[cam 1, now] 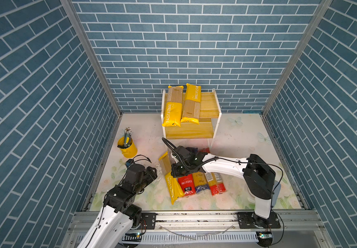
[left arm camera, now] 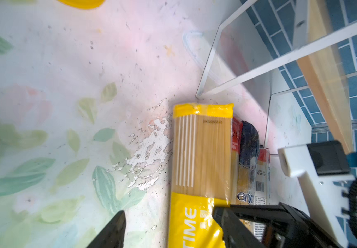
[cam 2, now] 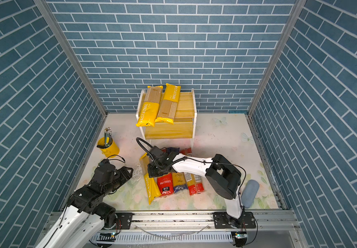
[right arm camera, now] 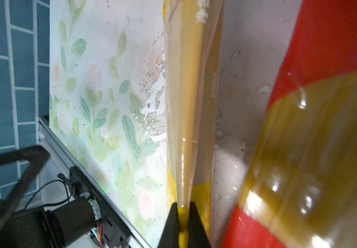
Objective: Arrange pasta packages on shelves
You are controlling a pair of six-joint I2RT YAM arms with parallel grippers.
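Observation:
A yellow pasta package (cam 1: pixel 173 186) with a clear pasta window is gripped at its side by my right gripper, whose fingers pinch a fold of the film. In the right wrist view the package is seen edge-on. My left gripper is open; in the left wrist view the package's broad face (left arm camera: pixel 203 157) shows beyond its fingers, nothing clamped between them. From above, the left gripper stands left of the package, apart from it. On the top shelf (cam 1: pixel 208 106) lie a left yellow package (cam 1: pixel 173 108) and a right yellow package (cam 1: pixel 191 105).
Right of the held package lie a red package (cam 1: pixel 187 186), a blue-ended package (cam 1: pixel 202 183) and a red-ended package (cam 1: pixel 216 188), partly under the right arm. The lower shelf (cam 1: pixel 188 130) looks empty. A yellow cup (cam 1: pixel 129 150) with tools stands at left.

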